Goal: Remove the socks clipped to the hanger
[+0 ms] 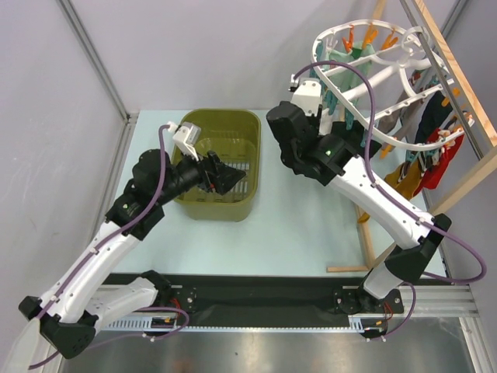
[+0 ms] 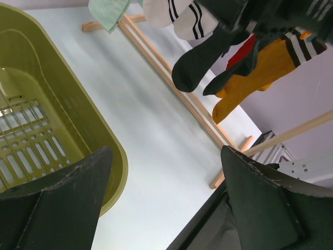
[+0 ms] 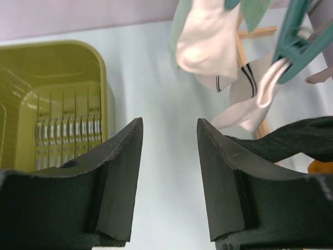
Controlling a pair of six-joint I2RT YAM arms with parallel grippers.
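From the round white hanger (image 1: 324, 40) at the upper right of the top view hang a green cloth and several clipped socks, among them a red sock (image 1: 440, 167). My right gripper is part open beside the hanger with no sock between its fingers. White socks (image 3: 210, 39) and a black sock (image 3: 291, 138) hang past it in the right wrist view. Over the basket's right side, my left gripper stands wide open and empty. A mustard sock (image 2: 255, 75) and a dark sock (image 2: 200, 60) dangle beyond it in the left wrist view.
An olive basket (image 1: 254, 175) with a slotted floor sits on the pale table (image 1: 291, 233), left of centre; nothing shows on the visible part of its floor. A wooden stand (image 1: 458, 183) holds the hanger at right. The table's middle is bare.
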